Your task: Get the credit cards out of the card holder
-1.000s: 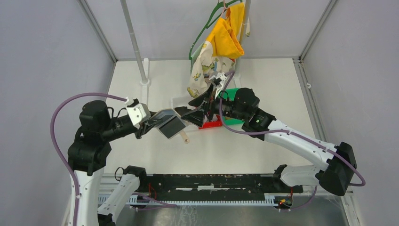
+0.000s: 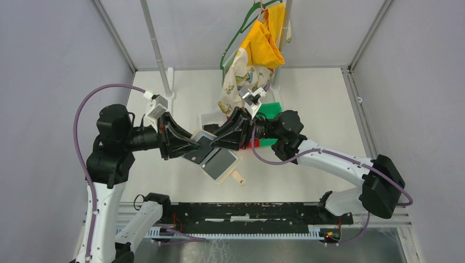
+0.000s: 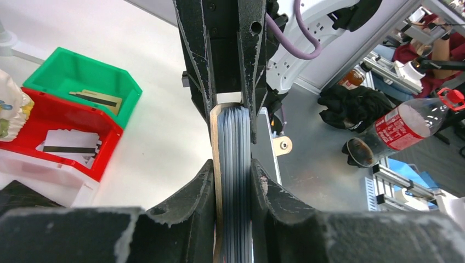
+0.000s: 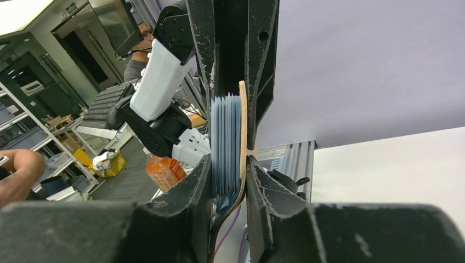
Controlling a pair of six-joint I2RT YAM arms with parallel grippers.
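The card holder (image 2: 216, 164), tan-edged with dark grey panels and a small tab, is held up between both grippers at mid-table. Its side shows a stack of pale blue card sleeves (image 3: 234, 131) beside a tan cover (image 4: 242, 126). My left gripper (image 2: 194, 147) is shut on one part of it; in the left wrist view its fingertips press both sides of the stack. My right gripper (image 2: 215, 143) is shut on it from the opposite side, also gripping the stack in the right wrist view. Whether individual cards are in the sleeves is unclear.
A red bin (image 3: 35, 123) with white cards and a green bin (image 3: 82, 71) with cards stand behind the holder, near a white tray (image 2: 208, 118). Patterned and yellow clothes (image 2: 257, 44) hang at the back. The front table area is clear.
The holder has moved right and toward the front with my left gripper. My right gripper has come down onto it and closed on it.
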